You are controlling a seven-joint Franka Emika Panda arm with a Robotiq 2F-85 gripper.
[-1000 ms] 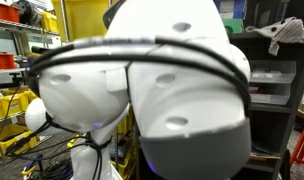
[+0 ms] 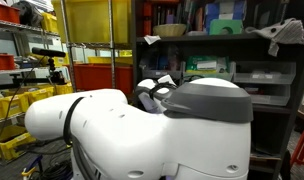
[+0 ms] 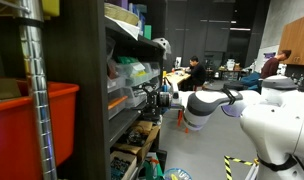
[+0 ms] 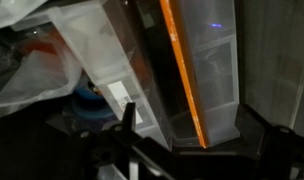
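Observation:
My gripper stands open in the wrist view, its dark fingers apart at the lower left and lower right, with nothing held between them. Ahead of it are clear plastic bins (image 4: 214, 60) and an upright-looking orange strip (image 4: 186, 75). A bin with a white label (image 4: 122, 95) sits left of the strip, beside a crumpled clear bag (image 4: 42, 75). Exterior view 2 has the gripper (image 3: 164, 99) near the front of the clear bins (image 3: 137, 72) on the dark shelf. The arm hides most of the gripper in exterior view 1.
The dark shelf unit (image 2: 284, 125) carries bins, books and a basket (image 2: 170, 30). An orange-red bin (image 3: 17, 135) stands on a metal rack (image 3: 37, 75) nearby. Open floor (image 3: 207, 150) lies to the arm's side; a person (image 3: 195, 65) sits farther back.
In exterior view 1 the arm has come down and forward from its raised pose, uncovering more of the shelf and its clear bins.

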